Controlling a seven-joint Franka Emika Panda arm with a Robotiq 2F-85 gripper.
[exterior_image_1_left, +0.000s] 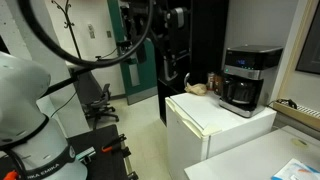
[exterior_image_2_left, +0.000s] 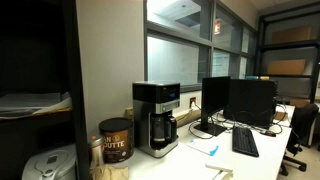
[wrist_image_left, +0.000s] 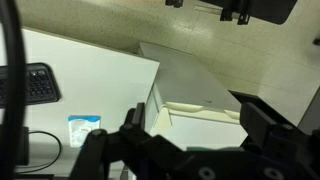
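Observation:
My gripper is open along the lower part of the wrist view, dark and partly cut off by the frame, and nothing shows held in it. In exterior view 1 my arm (exterior_image_1_left: 30, 100) reaches up from the left, its dark wrist end high beside the white cabinet (exterior_image_1_left: 235, 135). A black coffee maker (exterior_image_1_left: 245, 78) with a glass carafe stands on that cabinet, clear of the arm. From the other side, the coffee maker (exterior_image_2_left: 155, 118) sits beside a dark canister (exterior_image_2_left: 116, 139).
A white desk (wrist_image_left: 95, 75) carries a keyboard (wrist_image_left: 41, 83) and a blue-and-white packet (wrist_image_left: 84, 129). Monitors (exterior_image_2_left: 250, 100) stand further along the desk. An office chair (exterior_image_1_left: 100, 108) is on the floor behind. Bare floor (wrist_image_left: 120, 20) shows beside the cabinet.

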